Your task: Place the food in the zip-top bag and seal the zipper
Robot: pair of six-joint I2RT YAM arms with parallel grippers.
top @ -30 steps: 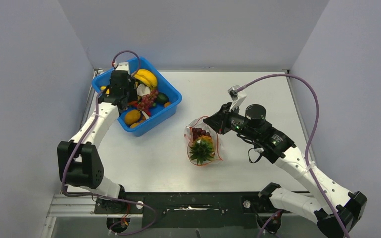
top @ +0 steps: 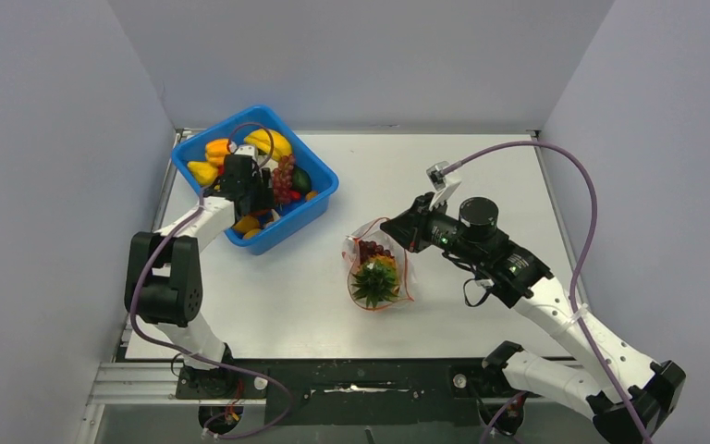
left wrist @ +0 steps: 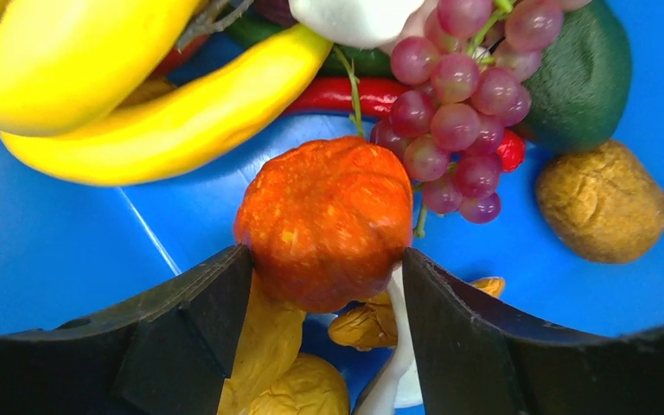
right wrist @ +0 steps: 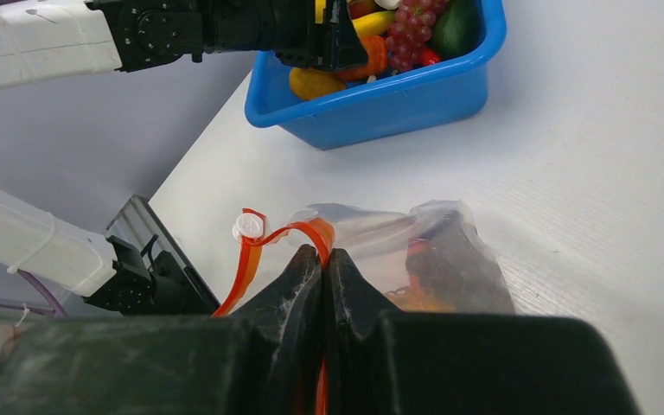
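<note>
Inside the blue bin, my left gripper stands part open with its fingertips on either side of an orange-red pumpkin-like vegetable (left wrist: 328, 220). The fingertips meet its lower edges in the left wrist view; whether they press on it I cannot tell. My right gripper is shut on the orange-edged rim of the clear zip top bag (right wrist: 450, 233). From above, the bag holds dark red grapes (top: 372, 250) and a pineapple (top: 375, 282) with its green leaves toward the front. A white slider (right wrist: 249, 226) sits at the rim's left end.
The blue bin (top: 319, 199) at the back left also holds bananas (left wrist: 173, 121), purple grapes (left wrist: 462, 95), an avocado (left wrist: 584, 78) and a brown potato-like item (left wrist: 603, 203). Bare white table (top: 481, 157) lies behind the bag and between bag and bin.
My left gripper has moved right and toward the front within the bin, down to the orange-red vegetable. The right arm and the bag have hardly moved.
</note>
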